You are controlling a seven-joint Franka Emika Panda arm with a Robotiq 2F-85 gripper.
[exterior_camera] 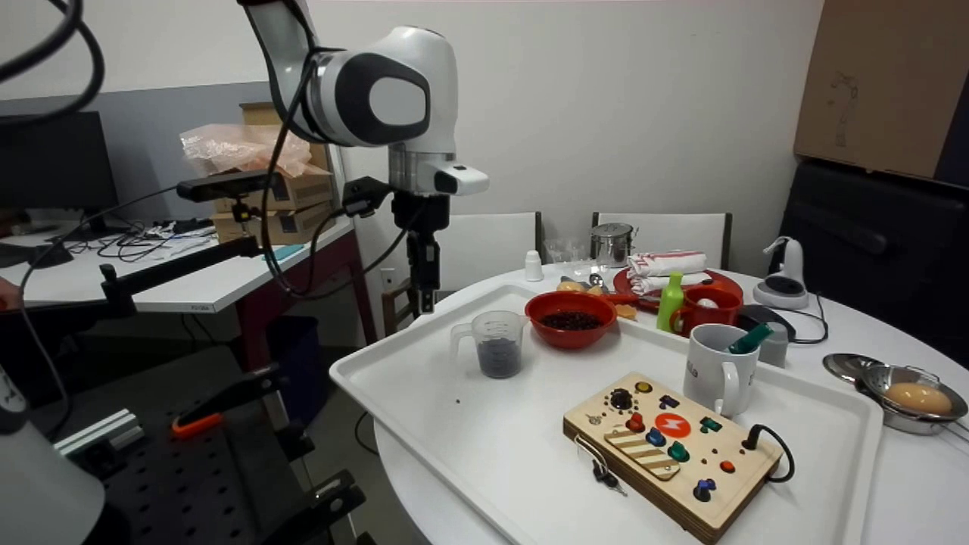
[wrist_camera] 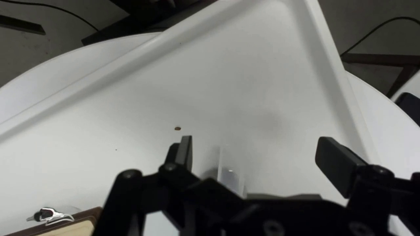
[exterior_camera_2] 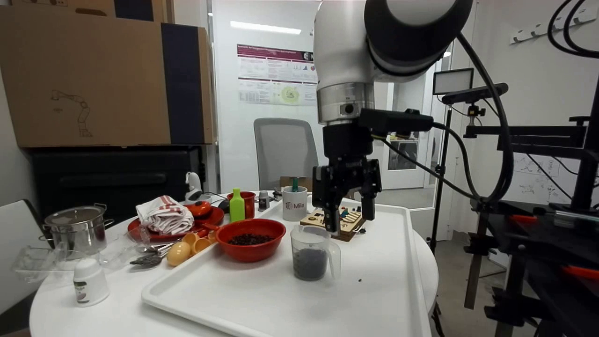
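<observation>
My gripper [exterior_camera: 424, 304] points straight down above the white tray, its fingers apart and empty. In the wrist view its two fingers [wrist_camera: 185, 153] stand wide on either side, with the handle of the clear measuring cup [wrist_camera: 230, 175] partly seen between them and the rest of the cup hidden by the gripper body. The measuring cup [exterior_camera: 499, 350] stands upright on the tray and holds something dark in its lower half. Just behind it, a red bowl [exterior_camera_2: 251, 252] contains small dark beans. One small brown bit [wrist_camera: 177, 128] lies loose on the tray.
A wooden switch box [exterior_camera: 672, 454] and a white mug [exterior_camera: 722, 368] with a green item inside occupy the tray's other end. Past the tray edge are a green bottle [exterior_camera_2: 237, 207], red cup [exterior_camera_2: 247, 202] and folded towel [exterior_camera_2: 164, 218]. The tray's [exterior_camera_2: 241, 314] near corner is bare.
</observation>
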